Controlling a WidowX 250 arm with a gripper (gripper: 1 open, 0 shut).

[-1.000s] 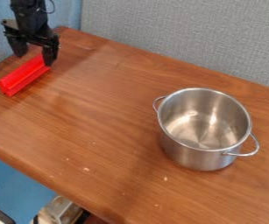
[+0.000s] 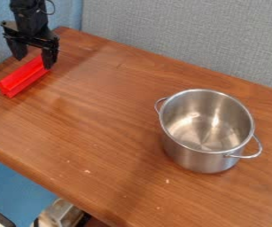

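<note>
My black gripper is at the upper left, open, over the far end of a long red object that lies on the wooden table. Whether its fingers touch the red object I cannot tell. A steel pot with two handles stands upright on the right side of the table, its inside empty.
The middle and front of the table are clear apart from small light specks. A grey-blue padded wall runs along the back and left. A metal fitting shows below the table's front left edge.
My gripper has shifted slightly to the left. The red object and the pot have not visibly moved.
</note>
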